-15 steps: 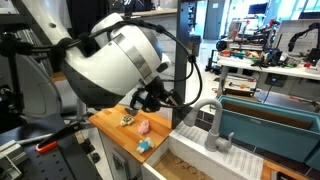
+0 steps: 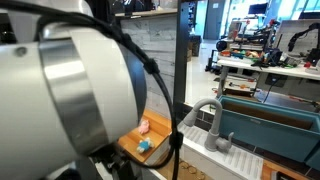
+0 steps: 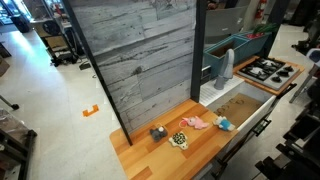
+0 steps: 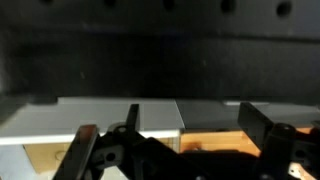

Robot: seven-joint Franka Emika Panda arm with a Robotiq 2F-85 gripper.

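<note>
In the wrist view my gripper stands open, its dark fingers far apart with nothing visible between them. Beneath it are a light grey drawer front (image 4: 80,115) and a strip of orange-brown counter (image 4: 222,140). A white sink with a few small rings on its brown bottom shows in exterior view 2. On the wooden counter beside it lie a blue and white item (image 3: 225,124), a pink item (image 3: 196,122), a patterned item (image 3: 179,140) and a dark grey item (image 3: 158,132). The white arm (image 2: 95,85) fills the left of exterior view 1, hiding the gripper there.
A grey faucet (image 2: 215,115) rises behind the sink. Beyond it sit a teal bin (image 3: 235,52) and a stovetop (image 3: 268,70). A grey plank wall (image 3: 150,65) backs the counter.
The arm has swung lower and much closer to exterior view 1's camera. It now covers the left side, including much of the counter and drawer front visible before.
</note>
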